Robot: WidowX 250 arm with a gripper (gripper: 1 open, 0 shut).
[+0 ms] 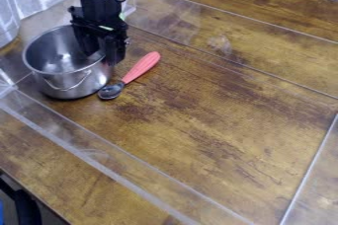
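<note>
A steel pot (59, 76) stands at the left of the wooden table. The black gripper (101, 41) is low over the pot's back right rim, its fingertips partly lost against the dark pot interior, so whether it is open or shut is unclear. Just right of the pot lies a spoon with a pink handle (142, 67) and a metal head (111, 90), pointing from lower left to upper right.
Clear plastic panels line the back and left edges. The wooden table (224, 111) is bare across the middle and right. A dark strip runs along the top right.
</note>
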